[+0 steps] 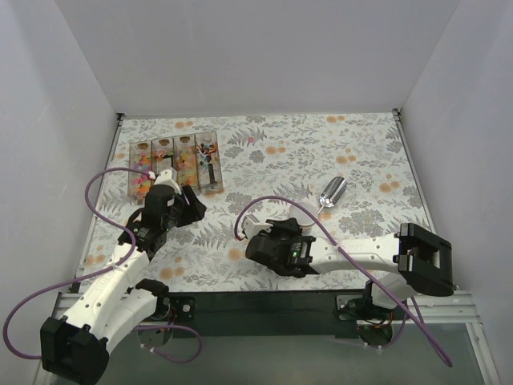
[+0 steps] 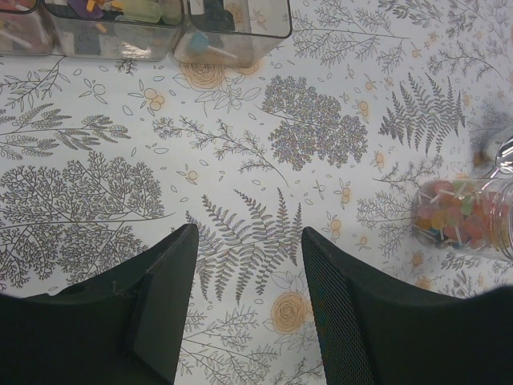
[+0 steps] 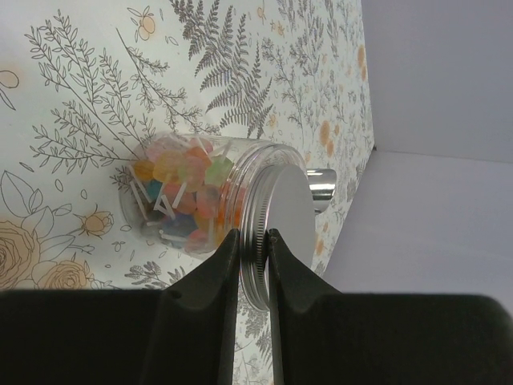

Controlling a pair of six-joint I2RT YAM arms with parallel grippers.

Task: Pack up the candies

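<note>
A clear jar of colourful candies (image 3: pixel 184 188) stands upright with a silver lid (image 3: pixel 290 216); my right gripper is shut on the lid's rim, and in the top view the round lid shows mostly clear of the arm, beside the scoop. My left gripper stands open over bare patterned cloth, left of the jar (image 2: pixel 453 216), with nothing between its fingers. Clear bins of mixed items (image 1: pixel 186 160) sit at the back left, above my left gripper.
A metal scoop (image 1: pixel 333 191) lies right of centre beside the round lid (image 1: pixel 301 208). A small pink piece (image 1: pixel 250 139) lies at the back. The back and right of the patterned table are mostly clear; grey walls surround it.
</note>
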